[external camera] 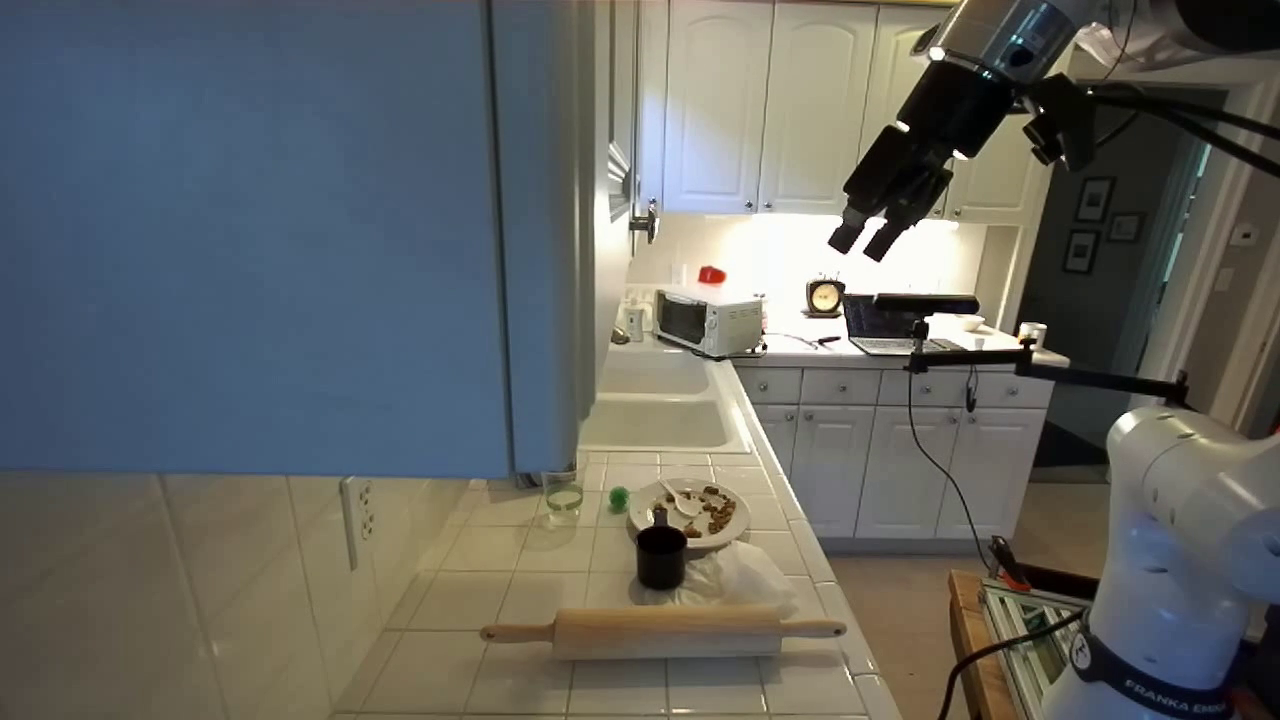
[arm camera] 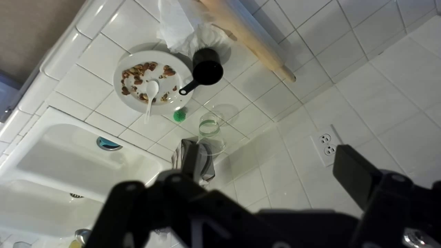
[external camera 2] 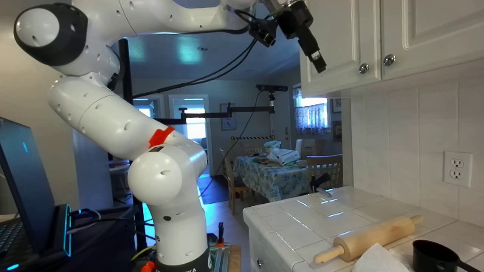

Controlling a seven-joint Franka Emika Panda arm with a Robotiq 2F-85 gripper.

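High above the counter, my gripper [external camera: 860,246] is open, and nothing shows between its fingers; in the wrist view its fingertips stand wide apart. Far below lies a white plate [arm camera: 120,70] with brown nut pieces and a white spoon [arm camera: 152,91] on it. A black measuring cup [arm camera: 207,68] stands beside the plate, its handle reaching over the rim. Crumpled white paper or plastic [external camera: 746,578] lies against the cup. The wooden rolling pin [external camera: 667,632] rests across the counter. A green spiky ball [arm camera: 179,115] and a clear glass [arm camera: 209,128] sit near the wall side of the plate.
A double sink [arm camera: 70,159] adjoins the plate's end of the counter. Upper cabinets [external camera 2: 345,40] hang over the counter close to my gripper's height. Wall tiles with an outlet [arm camera: 326,144] bound one side. Bare tile [external camera 2: 313,222] lies beyond the rolling pin.
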